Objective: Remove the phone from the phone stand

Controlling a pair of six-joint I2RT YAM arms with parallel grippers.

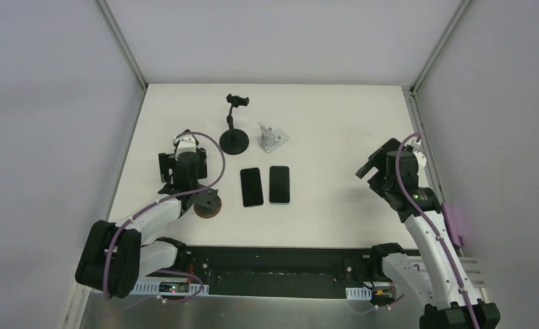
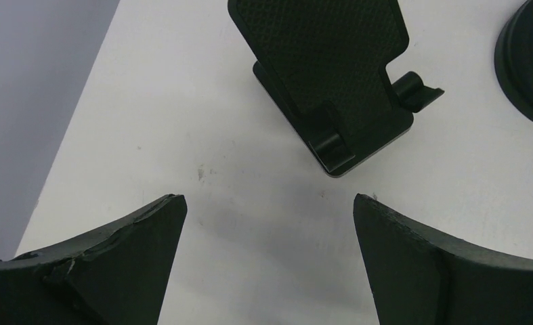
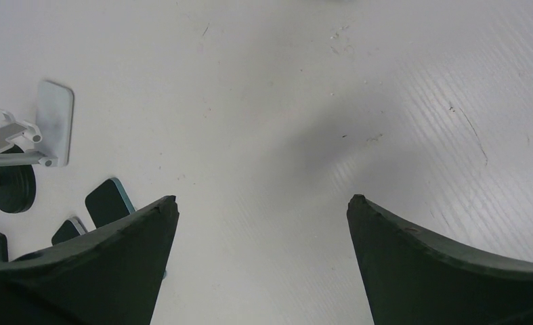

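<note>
Two dark phones, the left phone [image 1: 251,187] and the right phone [image 1: 279,185], lie flat side by side on the table. A black folding stand [image 2: 331,61] shows nothing on it in the left wrist view. Just short of that stand, my left gripper is open and empty. Over the table's right side, my right gripper is also open, with only bare table between its fingers. A grey stand on a round brown base [image 1: 207,208] is partly hidden by the left arm. No phone can be made out on any stand.
A tall black stand with a round base [image 1: 234,142] and a silver stand [image 1: 272,140] stand behind the phones. The table [image 1: 335,157] is clear just right of centre, but farther right a third dark phone lies mostly hidden under my right gripper. Walls bound the left, right and back.
</note>
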